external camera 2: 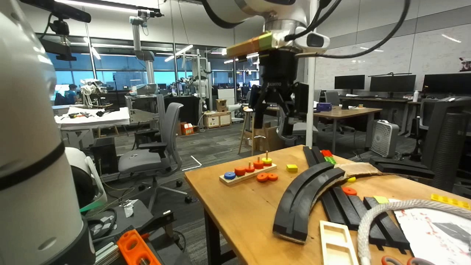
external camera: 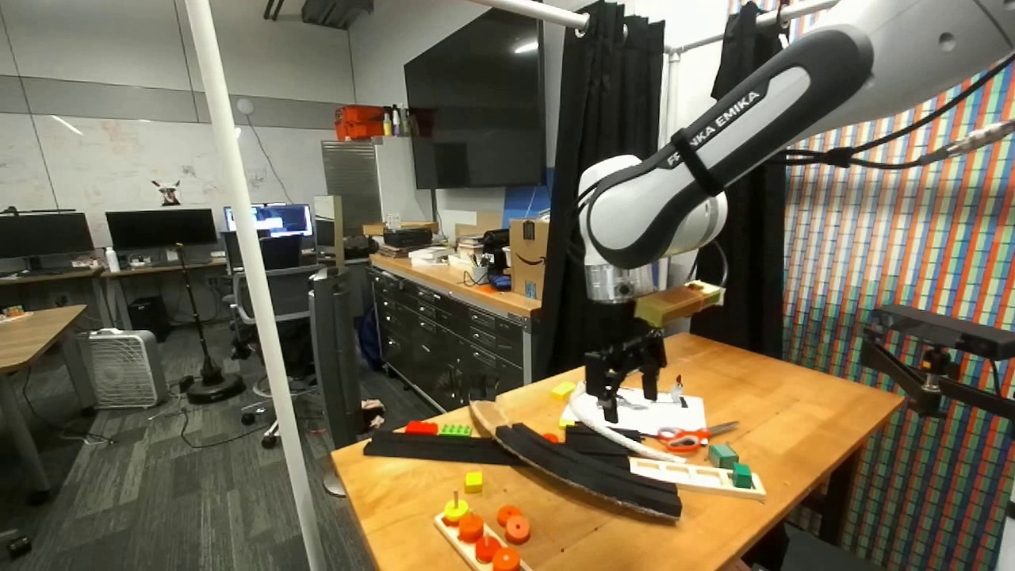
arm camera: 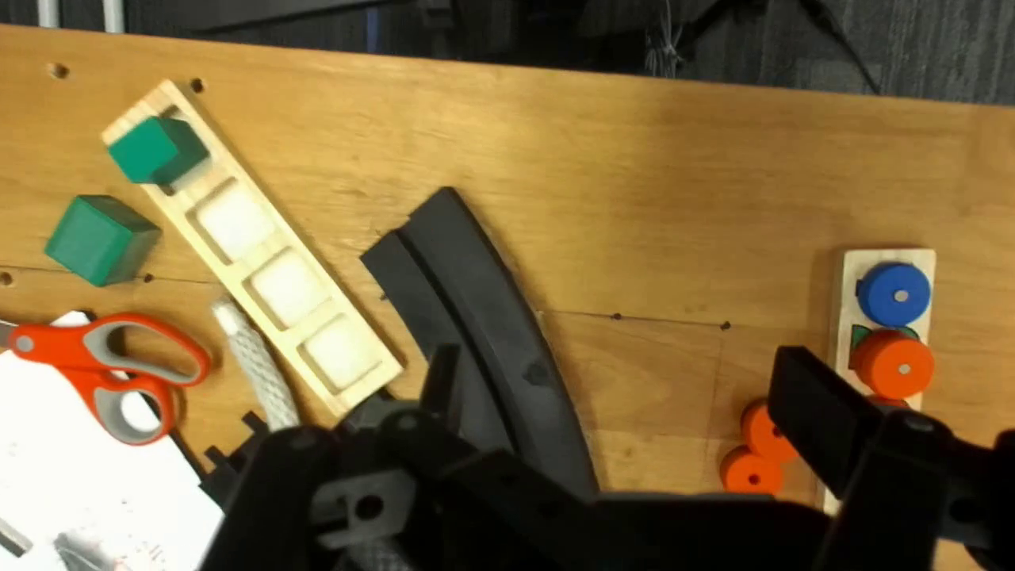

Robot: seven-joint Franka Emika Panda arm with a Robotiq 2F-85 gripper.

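High over the table, my gripper (external camera 2: 274, 128) is open, with nothing between its fingers. In the wrist view its two fingers are spread wide above the black curved track (arm camera: 495, 352). A wooden tray (arm camera: 262, 224) with square hollows lies to the left there, a green block (arm camera: 158, 151) at its far end. Another green block (arm camera: 100, 238) rests on the table beside the tray. On the right is a peg board (arm camera: 854, 314) with a blue ring (arm camera: 894, 293) and orange rings (arm camera: 892, 363). Two loose orange rings (arm camera: 752, 471) lie beside it, one partly hidden by a finger.
Orange-handled scissors (arm camera: 114, 371), a white rope (arm camera: 257, 362) and a white sheet (arm camera: 86, 466) lie left of the track. A yellow block (external camera: 473, 481) sits near the peg board. Bare wood stretches between track and peg board (arm camera: 685, 219).
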